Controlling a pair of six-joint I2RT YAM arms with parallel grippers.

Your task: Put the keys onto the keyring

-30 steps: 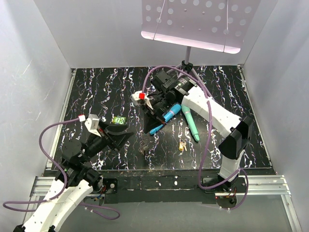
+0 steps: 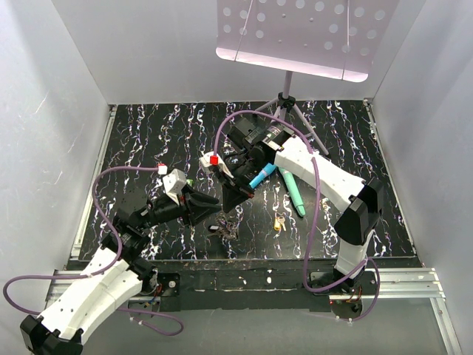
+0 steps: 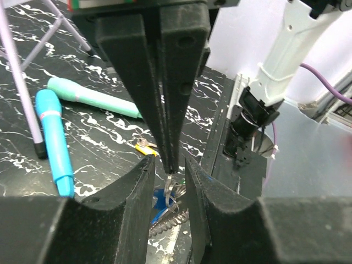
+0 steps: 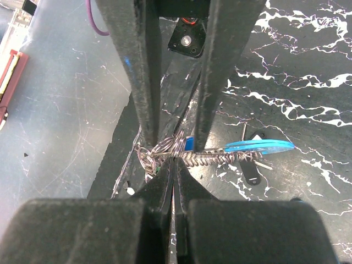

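Note:
My right gripper [image 2: 235, 208] is shut on the thin wire of a keyring bunch. The bunch [image 3: 175, 204], with metal rings, a coil and a blue piece, hangs under its tips in the left wrist view. My left gripper is open, its fingertips on either side of the wire rings just beyond my right fingertips. Whether they touch the rings, I cannot tell. In the right wrist view the blue piece [image 4: 261, 146] and a black fob [image 4: 250, 171] stick out to the right. Small keys with a yellow tag [image 2: 278, 223] lie on the table.
A light-blue marker [image 3: 53, 137] and a mint-green marker [image 3: 93, 99] lie behind the grippers. The pink stand [image 2: 287, 85] rises at the back. Both grippers are close together, almost touching. The right part of the marble table [image 2: 347, 229] is clear.
My left gripper has moved right to the hanging bunch, its arm now covering most of the green display. My right arm has shifted only slightly. The bunch has swung a little.

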